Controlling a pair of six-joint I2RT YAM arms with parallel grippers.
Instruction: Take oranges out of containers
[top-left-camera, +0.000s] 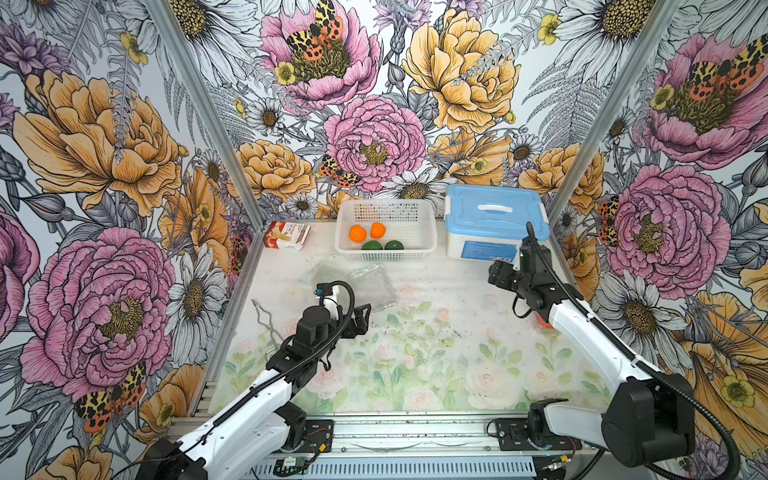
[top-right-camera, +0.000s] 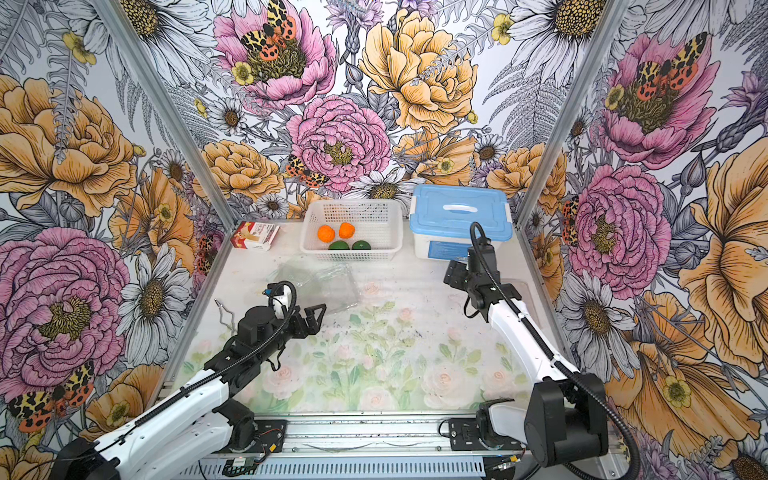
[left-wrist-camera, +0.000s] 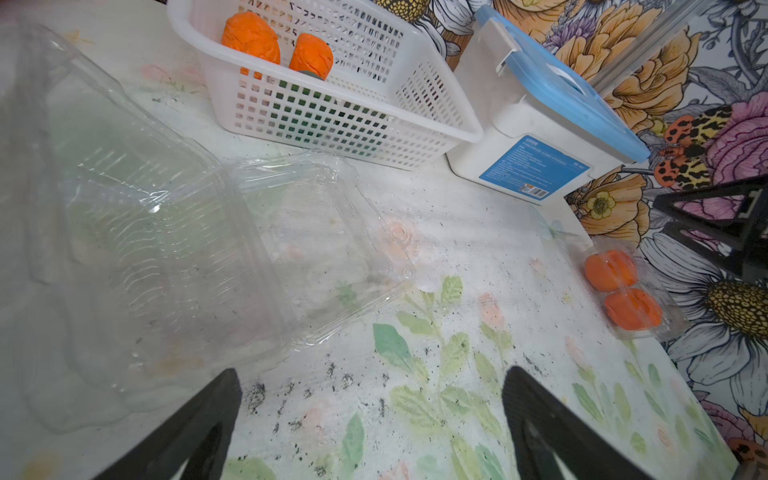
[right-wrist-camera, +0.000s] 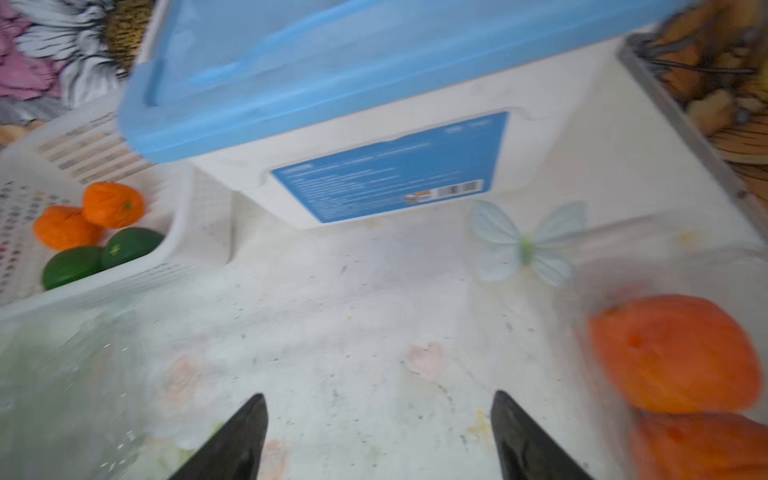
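Two oranges (top-left-camera: 357, 233) sit with green fruit in a white perforated basket (top-left-camera: 426, 240) at the back. An open, empty clear plastic container (left-wrist-camera: 136, 264) lies in front of it, beside my left gripper (top-left-camera: 360, 318), which is open with nothing between its fingers. My right gripper (top-left-camera: 500, 274) hangs open near the blue-lidded box, its fingers (right-wrist-camera: 520, 440) blurred. At the right, a clear container (left-wrist-camera: 672, 320) holds two oranges (right-wrist-camera: 672, 352), mostly hidden by the right arm in the top views.
A white box with blue lid (top-left-camera: 496, 204) stands at back right, a small carton (top-left-camera: 285, 236) at back left, and metal tongs (top-left-camera: 264, 316) at left. The middle front of the table is clear.
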